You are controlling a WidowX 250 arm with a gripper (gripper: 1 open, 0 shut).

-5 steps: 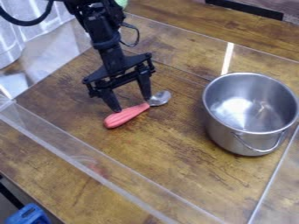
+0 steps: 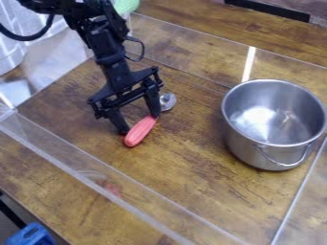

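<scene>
The black robot gripper (image 2: 136,115) is low over the wooden table, its fingers down around a spoon with a pink handle (image 2: 140,132). The spoon's silver bowl (image 2: 167,101) shows just behind the right finger. Whether the fingers grip the handle is hard to tell. A large steel pot (image 2: 272,126) stands to the right of the gripper.
A clear plastic barrier edge runs across the lower left and along the right. A white translucent object (image 2: 18,53) is at the upper left, a green item at the top, a blue object (image 2: 40,233) at the bottom left corner. The front middle of the table is clear.
The gripper has moved down and slightly left onto the spoon. The spoon has turned more upright in the view, its handle end shifting right and down.
</scene>
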